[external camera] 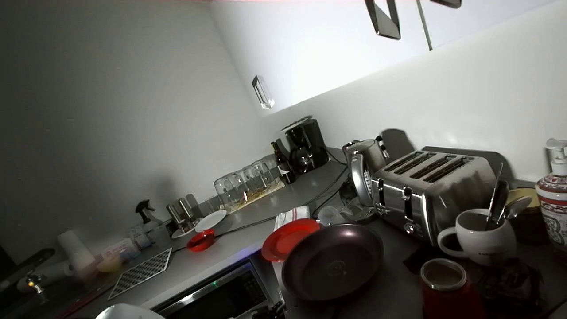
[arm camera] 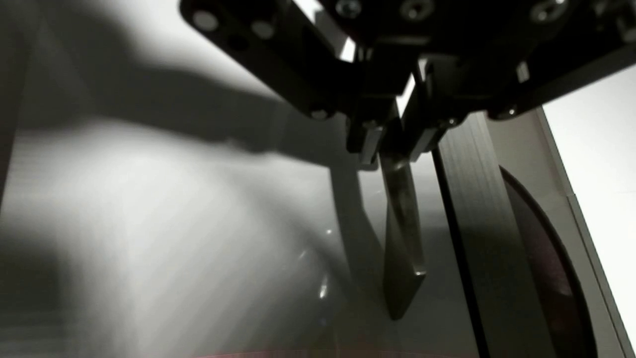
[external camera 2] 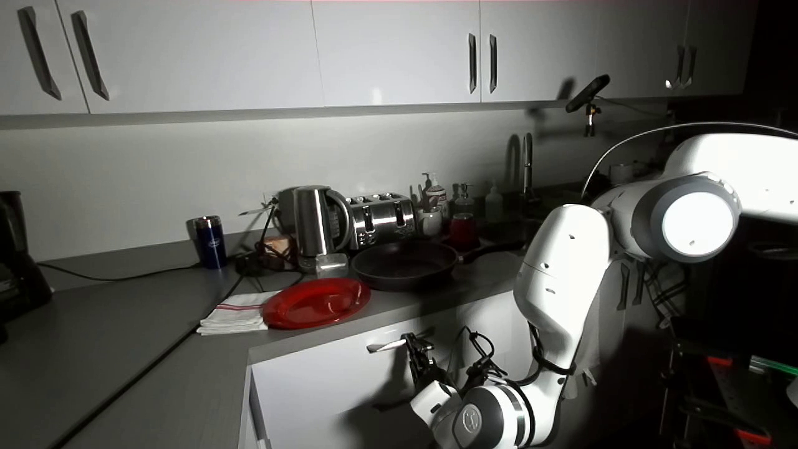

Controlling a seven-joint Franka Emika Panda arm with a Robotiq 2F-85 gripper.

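Low in front of the white drawer front [external camera 2: 340, 393], just under the counter edge, my gripper [external camera 2: 411, 344] is on a metal handle [external camera 2: 383, 347]. From the wrist view, the gripper is shut on that handle [arm camera: 403, 218], one fingertip [arm camera: 370, 145] on either side of it. The handle's free end sticks out beyond the fingers towards the bottom of that view. Its other end is hidden behind the gripper. Only a small dark part of the gripper [external camera: 276, 309] shows in exterior view 1, at the bottom edge.
Above the drawer, a dark frying pan [external camera 2: 404, 265] and a red plate [external camera 2: 317, 302] sit near the counter's edge. A folded white towel [external camera 2: 235, 314] lies beside the plate. Behind stand a kettle [external camera 2: 312, 224] and a toaster [external camera 2: 383, 218]. The left counter is mostly clear.
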